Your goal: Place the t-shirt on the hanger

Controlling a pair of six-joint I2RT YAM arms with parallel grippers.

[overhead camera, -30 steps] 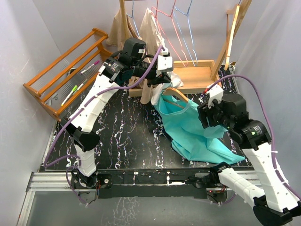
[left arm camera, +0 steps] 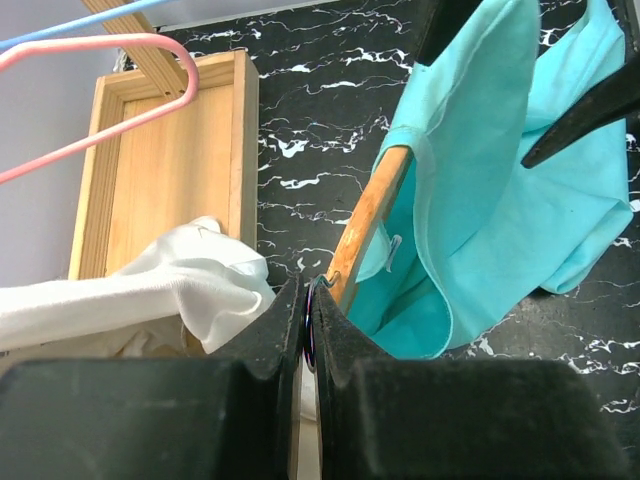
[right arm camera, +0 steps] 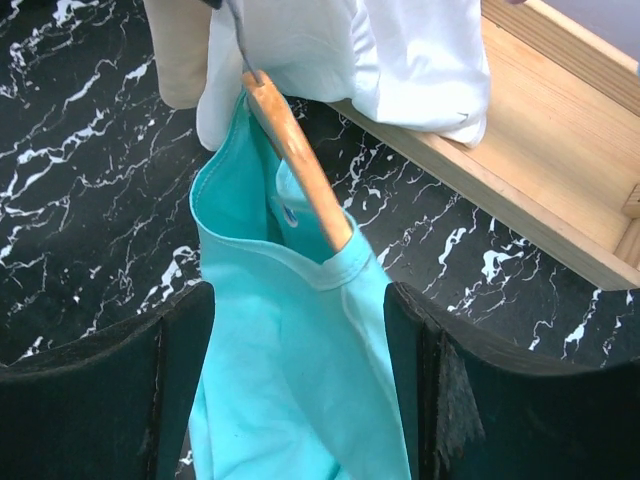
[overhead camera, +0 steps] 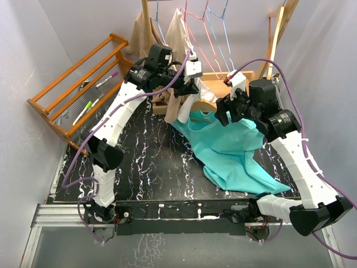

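Observation:
A turquoise T-shirt (overhead camera: 234,156) hangs down with a wooden hanger (left arm camera: 370,210) partly inside its neck; the hanger's exposed arm (right arm camera: 300,160) shows in both wrist views. My left gripper is shut at the hanger's metal hook, with the thin wire between its fingertips. My right gripper is open, with the T-shirt's shoulder over the hanger between its fingers; in the left wrist view its dark fingers (left arm camera: 580,125) flank that shoulder.
A rack with pink and blue wire hangers (overhead camera: 206,33) and light garments (left arm camera: 180,285) stands at the back over a wooden tray (right arm camera: 550,140). An orange wooden rack (overhead camera: 78,95) with pens is at the left.
My right arm has moved left and up in the top view, onto the T-shirt's shoulder. My left gripper has moved slightly up with the hanger.

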